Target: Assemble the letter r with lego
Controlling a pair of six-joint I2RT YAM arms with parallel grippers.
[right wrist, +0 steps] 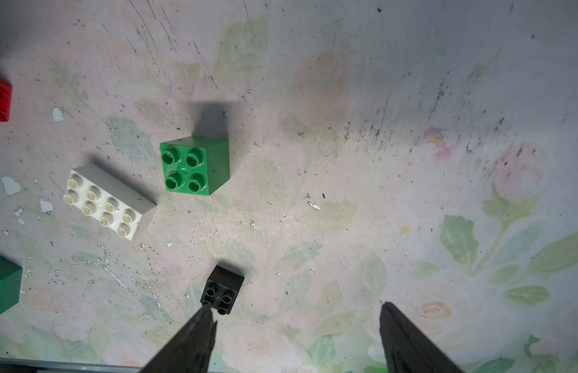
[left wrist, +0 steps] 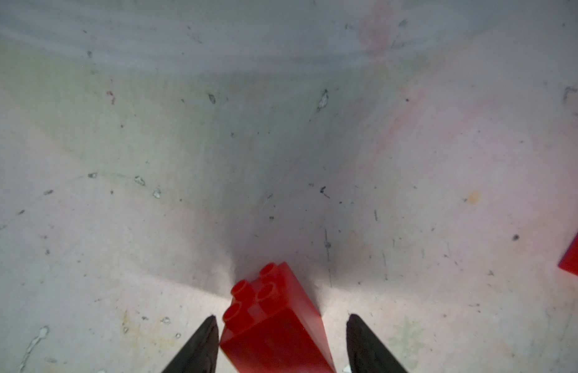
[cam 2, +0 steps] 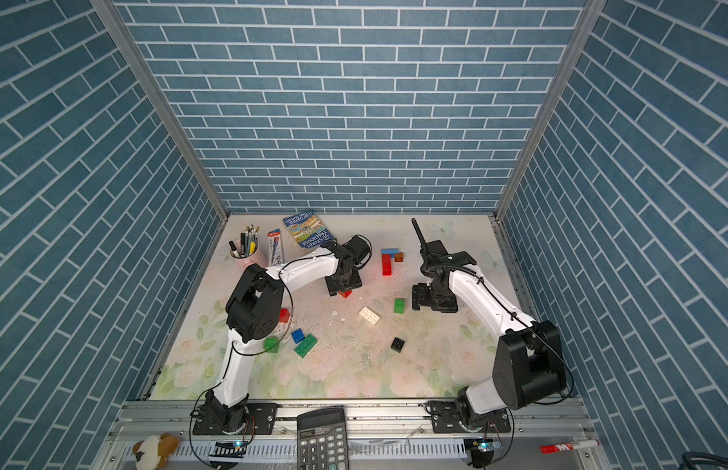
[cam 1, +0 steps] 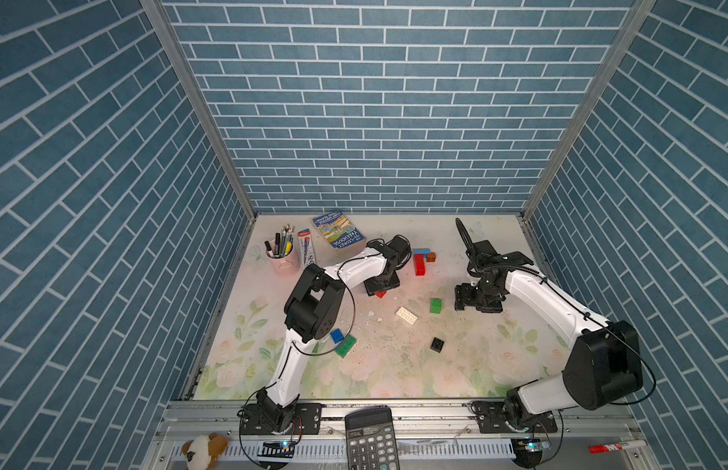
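Note:
A red four-stud brick [left wrist: 279, 338] lies between the parted fingers of my left gripper, closer to the left finger, with table showing on its right side. From above that brick [cam 2: 346, 293] is partly covered by my left gripper. Over the table's right half hangs my right gripper, open and empty. Farther back, a long red brick [cam 1: 419, 264] adjoins a blue brick [cam 1: 421, 251] and a small brown brick [cam 1: 431, 257]. Loose on the table are a green brick [right wrist: 186, 166], a white brick [right wrist: 111, 202] and a black brick [right wrist: 222, 290].
At front left sit a blue brick [cam 2: 297, 335], a dark green brick [cam 2: 305, 346], a light green brick [cam 2: 270, 344] and another red brick [cam 2: 284, 315]. A pen cup [cam 1: 284, 258] and a book [cam 1: 338, 229] occupy the back left. The right side is mostly clear.

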